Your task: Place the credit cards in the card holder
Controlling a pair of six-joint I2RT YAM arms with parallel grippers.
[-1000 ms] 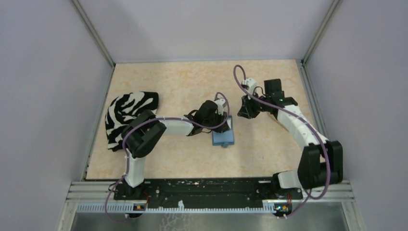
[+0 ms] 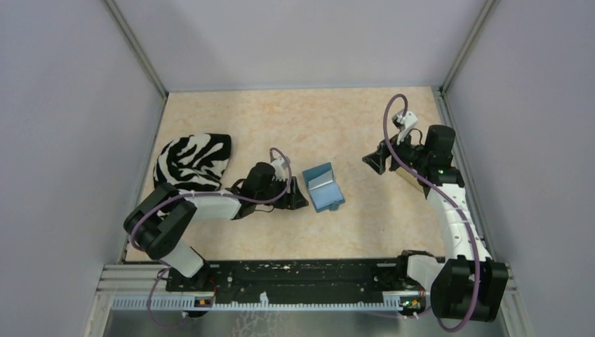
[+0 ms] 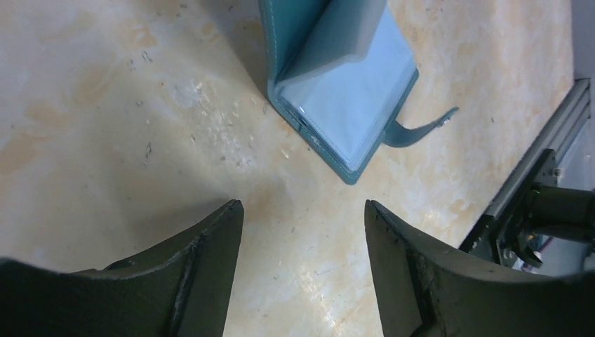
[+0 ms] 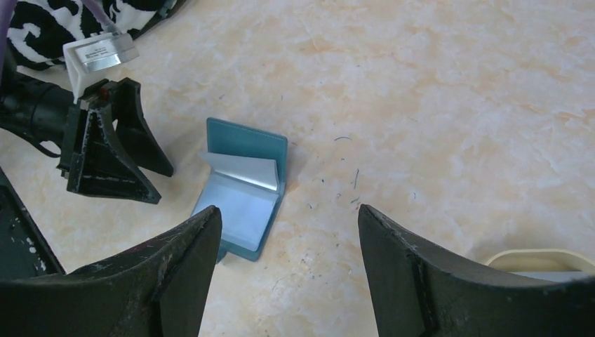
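The blue card holder (image 2: 327,196) lies unfolded on the table, slightly turned, its strap tab (image 3: 419,131) sticking out at the near end. A pale panel (image 4: 242,170) inside stands partly raised; whether it is a card or part of the holder I cannot tell. Just left of the holder, my left gripper (image 2: 300,193) is open and empty, fingers apart. My right gripper (image 2: 372,165) hovers to the right, also apart-fingered with nothing between. Behind the right arm is a beige-rimmed basket (image 4: 544,252), mostly hidden; a grey flat edge (image 4: 551,276) shows inside it.
A black-and-white patterned cloth (image 2: 193,162) lies at the left of the table. Bare table stretches behind the holder and in front of it. The robot's dark rail (image 2: 302,274) runs along the front edge.
My left gripper has backed off the holder to the left and toward the front. The holder has turned somewhat. My right gripper has moved right, away from the holder.
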